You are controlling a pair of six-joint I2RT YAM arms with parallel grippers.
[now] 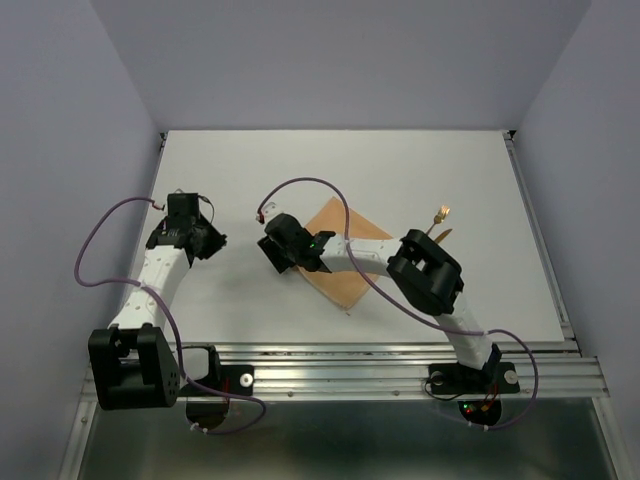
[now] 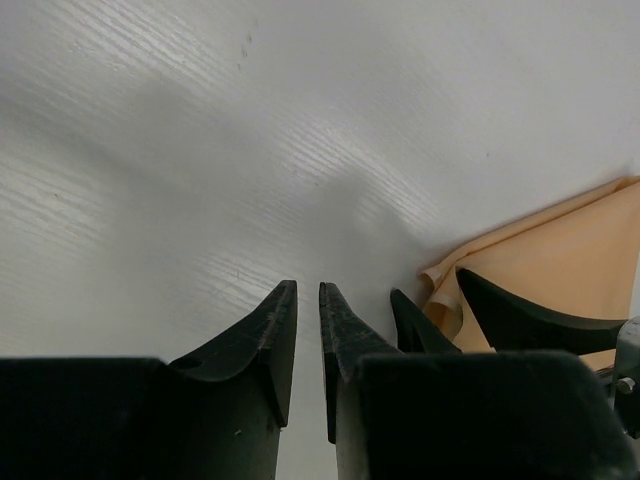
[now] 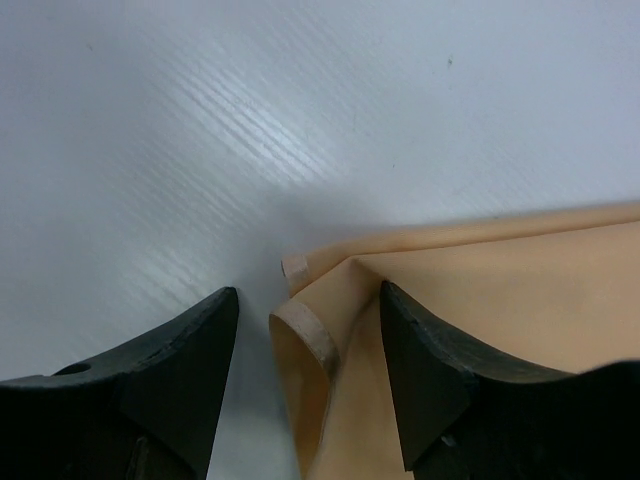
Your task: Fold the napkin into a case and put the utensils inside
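Observation:
The orange napkin [image 1: 343, 287] lies on the table, its left end folded over into a creased corner [image 3: 315, 330]. My right gripper [image 1: 275, 255] stands open at that corner, its fingertips either side of the fold in the right wrist view. My left gripper [image 1: 215, 243] is off to the left over bare table; in the left wrist view its fingers look close together with a narrow gap and nothing between them. A gold fork [image 1: 441, 213] and knife [image 1: 444, 235] lie right of the napkin, partly hidden by the right arm.
The white table [image 1: 330, 160] is clear at the back and around the left gripper. Grey walls border it at the back and sides, with a metal rail along the front edge.

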